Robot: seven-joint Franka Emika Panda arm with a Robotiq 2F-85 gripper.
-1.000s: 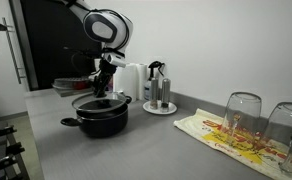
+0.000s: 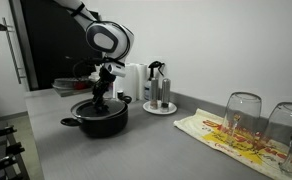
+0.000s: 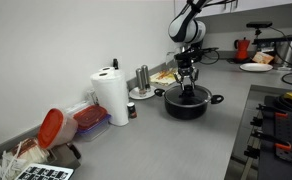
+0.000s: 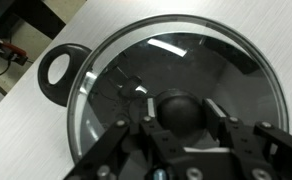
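Observation:
A black pot [image 2: 104, 127] with two side handles stands on the grey table. Its glass lid [image 4: 126, 75] covers the top, and in exterior view 1 it lies level at the pot's rim; whether it touches all round cannot be made out. My gripper points down over the lid's middle, shut on the round black knob [image 4: 181, 117], one finger on each side. In the wrist view a pot handle [image 4: 62, 76] sticks out beyond the lid's edge. Exterior view 2 has the same pot [image 3: 184, 110] below my arm.
Behind the pot, a plate [image 2: 160, 108] carries tall shakers. Two upturned glasses [image 2: 243, 112] stand on a patterned cloth [image 2: 201, 127] at the right. A paper towel roll [image 3: 110, 97] and plastic containers are in exterior view 2. Table in front is clear.
One second ago the lid was held higher and tilted above the pot. My gripper has come down with it, and the lid now lies level at the rim. The pot has stayed put.

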